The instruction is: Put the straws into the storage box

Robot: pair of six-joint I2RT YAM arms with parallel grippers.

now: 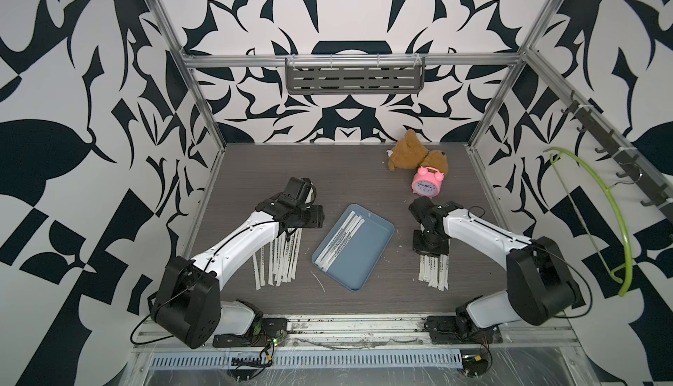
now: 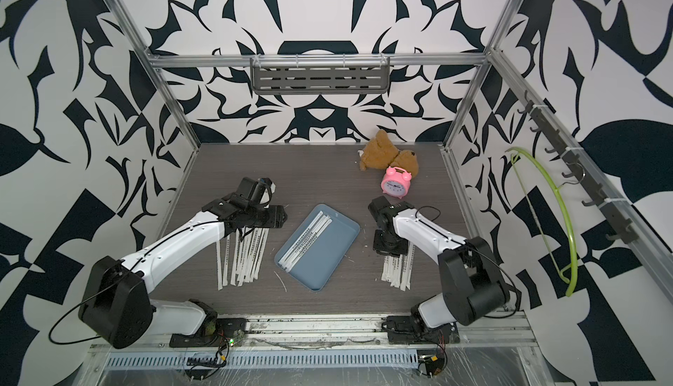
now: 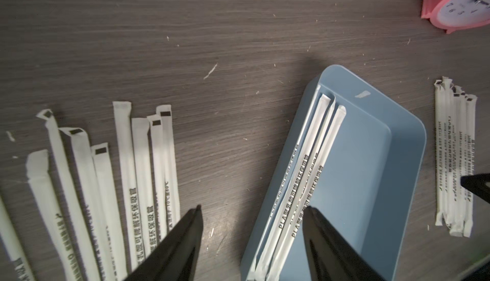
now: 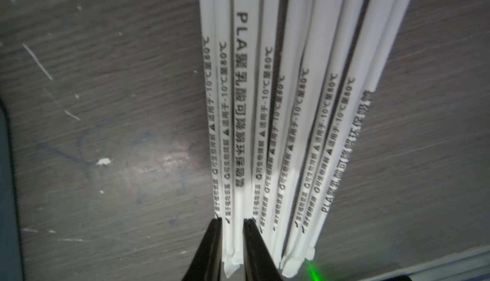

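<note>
The blue storage box (image 1: pixel 366 259) lies mid-table with a few wrapped straws (image 3: pixel 301 189) along its left side. My left gripper is open, raised above the table between the left straw pile (image 3: pixel 137 179) and the box, nothing between its fingers. My right gripper is part open, over the lower ends of the right straw pile (image 4: pixel 296 102); its fingertips flank a straw, and I cannot tell whether they touch it.
A pink alarm clock (image 1: pixel 427 182) and brown plush toy (image 1: pixel 406 153) stand at the back right. The back left of the table is clear. A grey rack (image 1: pixel 354 75) hangs on the back wall.
</note>
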